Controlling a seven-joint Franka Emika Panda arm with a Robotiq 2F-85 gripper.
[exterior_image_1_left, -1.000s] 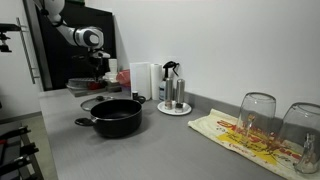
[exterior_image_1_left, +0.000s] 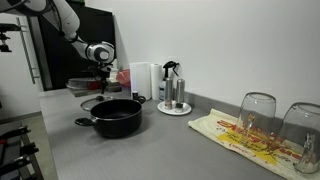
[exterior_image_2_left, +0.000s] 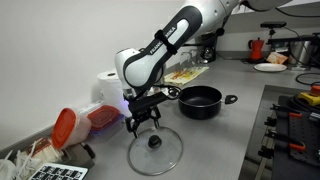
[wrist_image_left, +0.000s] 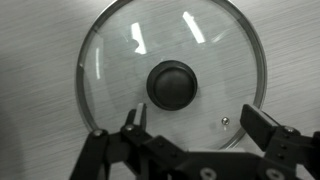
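A round glass lid (exterior_image_2_left: 150, 167) with a black knob (exterior_image_2_left: 155, 142) lies flat on the grey counter. Above it hangs my gripper (exterior_image_2_left: 143, 122), its fingers apart and empty. From the wrist, the knob (wrist_image_left: 172, 85) appears ahead of the gap between the fingertips, nearer the left one; the lid's metal rim (wrist_image_left: 263, 65) encircles it. A black pot (exterior_image_1_left: 118, 120) stands uncovered on the counter, close to the lid (exterior_image_1_left: 93, 103). In the first exterior view, my gripper (exterior_image_1_left: 103, 73) is small and its fingers are hard to make out.
Red-lidded plastic containers (exterior_image_2_left: 68, 128) stand behind the lid at the wall. A white plate (exterior_image_1_left: 174, 108) holds bottles and shakers. Two upturned glass jars (exterior_image_1_left: 257, 112) rest on a patterned cloth (exterior_image_1_left: 225, 128). The counter front (exterior_image_1_left: 170, 150) is bare.
Over the last second, my arm has come rightward and somewhat lower in the first exterior view. Lid and pot have stayed in place.
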